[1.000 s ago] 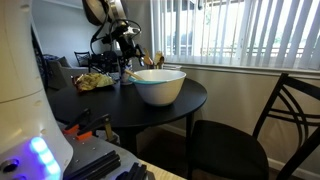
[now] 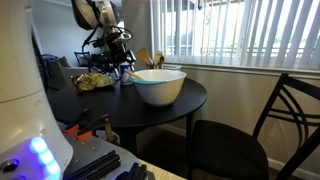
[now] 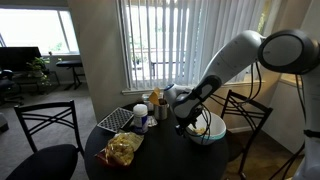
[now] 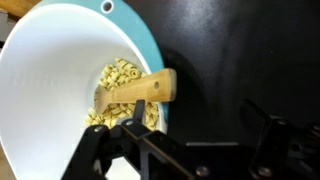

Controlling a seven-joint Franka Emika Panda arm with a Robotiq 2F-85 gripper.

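In the wrist view, a white bowl (image 4: pixel 60 75) with a pale blue rim holds small pasta pieces (image 4: pixel 120 75). A wooden utensil (image 4: pixel 140 91) lies partly over the pasta, its blunt end reaching across the rim. My gripper stands open, its fingers apart over the bowl's rim, with nothing held between them. From exterior view 2, the arm comes down at the near-left side of the bowl (image 3: pixel 218 123); the fingertips are too small there to make out clearly.
A crumpled yellow bag (image 3: pixel 122 148) rests on the round dark table (image 3: pixel 150 160). Bottles and a canister (image 3: pixel 140 117) stand behind it, near a holder of wooden utensils (image 2: pixel 143 57). Chairs (image 2: pixel 230 145) surround the table. Bare tabletop lies beside the bowl.
In exterior view 1, the arm's far end has shifted slightly left, away from the bowl. The bowl and the bag have stayed where they were.
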